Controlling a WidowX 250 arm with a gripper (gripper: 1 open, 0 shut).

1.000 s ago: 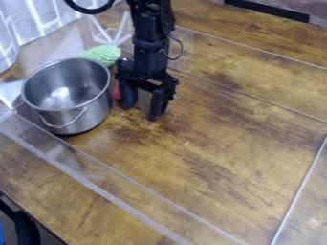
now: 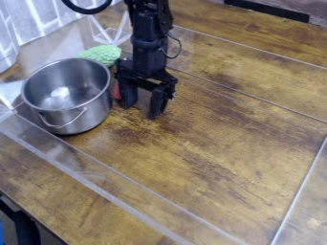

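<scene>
A black robot arm reaches down from the top of the camera view, its gripper (image 2: 143, 96) low over the wooden table beside a steel pot (image 2: 67, 94) with a wire handle. A small reddish object (image 2: 117, 93) shows between the pot and the gripper, partly hidden by it. Whether the fingers hold it, or are open or shut, I cannot tell.
A green textured item (image 2: 98, 55) lies behind the pot near a pale cloth or plastic at the upper left. The wooden table (image 2: 236, 124) is clear on the right and in front.
The gripper has shifted very slightly; the pot and the other things look the same.
</scene>
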